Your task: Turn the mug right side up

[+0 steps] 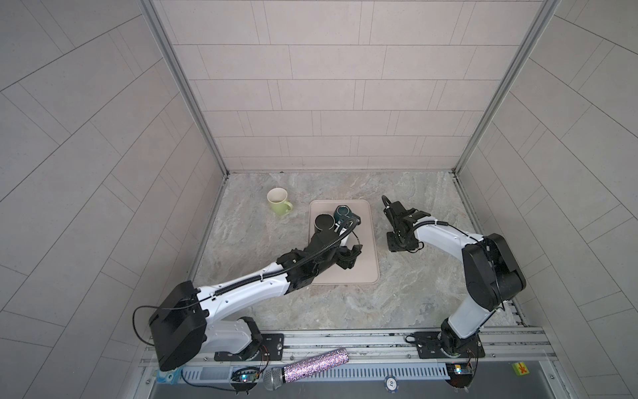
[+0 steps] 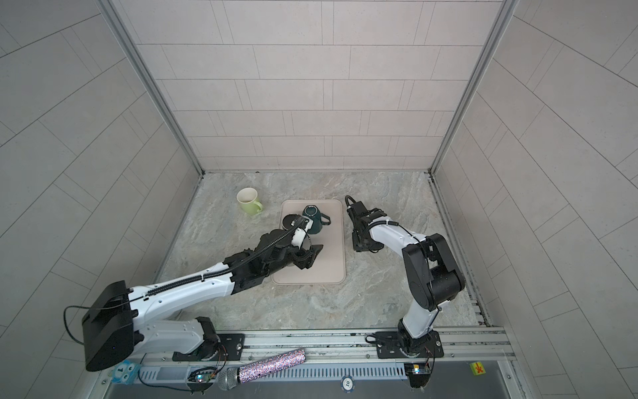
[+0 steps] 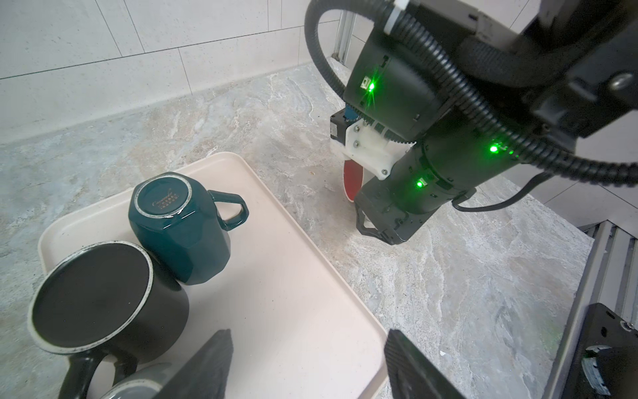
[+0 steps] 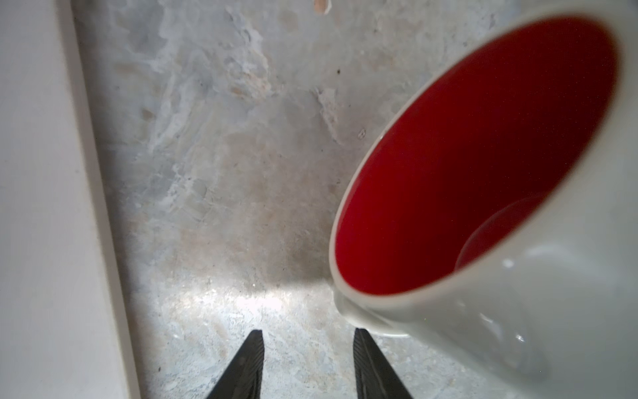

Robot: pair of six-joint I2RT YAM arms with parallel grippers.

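In the right wrist view a white mug (image 4: 558, 292) with a red inside (image 4: 458, 153) lies tilted beside the tray's edge, very close to my right gripper, whose fingers stand apart with nothing between them. In the top views the right gripper's body hides this mug. My left gripper is open over the tray (image 3: 299, 312). There, a teal mug (image 3: 179, 232) and a black mug (image 3: 99, 292) stand upside down; another mug at the bottom edge of the left wrist view is mostly cut off.
A green mug (image 1: 277, 199) stands upright at the back left, off the tray. The marble counter (image 1: 239, 246) is clear at the far right. Tiled walls enclose the back and both sides.
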